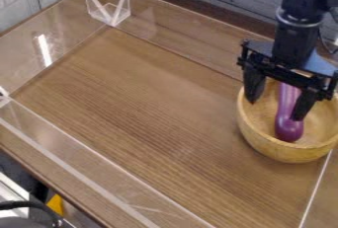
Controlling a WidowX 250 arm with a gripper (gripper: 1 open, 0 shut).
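A yellow bowl (264, 141) sits on the wooden table at the right, with a long purple eggplant-like object (288, 125) lying upright along its inside. My black gripper (278, 91) hangs over the bowl's back half, open, its two fingers either side of the purple object's upper part, partly hiding it.
The wooden table (119, 114) is clear at the middle and left. A clear plastic holder (107, 5) stands at the back left, near the grey wall. A yellow item shows at the lower left edge.
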